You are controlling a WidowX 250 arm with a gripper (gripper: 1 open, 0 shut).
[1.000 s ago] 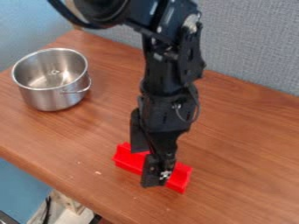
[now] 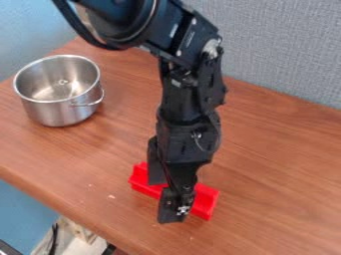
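My black gripper (image 2: 173, 194) reaches down at the centre of the camera view, low over a red, elongated block-like object (image 2: 202, 203) that lies on the wooden table near its front. The gripper stands open, its fingers in front of and over the middle of the red object, hiding part of it. Whether the fingers touch it I cannot tell.
A steel pot (image 2: 60, 95) with handles stands at the left of the table. The right side of the table is clear. A grey wall is behind, and the table's front edge runs along the lower left.
The gripper and wrist have shifted very slightly and turned a little. The red object and the pot look unmoved.
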